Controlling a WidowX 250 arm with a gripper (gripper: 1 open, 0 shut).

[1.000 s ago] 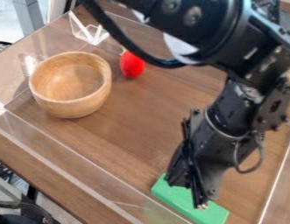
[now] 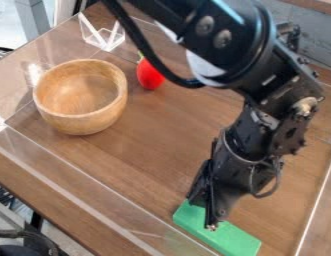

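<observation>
My black gripper (image 2: 208, 208) points down at the near right of the table, its fingertips over a flat green block (image 2: 232, 242) that lies near the front edge. The fingers hide part of the block, and I cannot tell whether they touch it or how far apart they stand.
A wooden bowl (image 2: 81, 105) stands at the left, with a red vegetable (image 2: 149, 74) behind it to the right. The middle of the wooden table (image 2: 148, 150) is bare. Clear panels edge the table.
The arm has shifted slightly down and the gripper to the left in the view, with the fingertips a little higher. The block, bowl and red vegetable have not visibly moved.
</observation>
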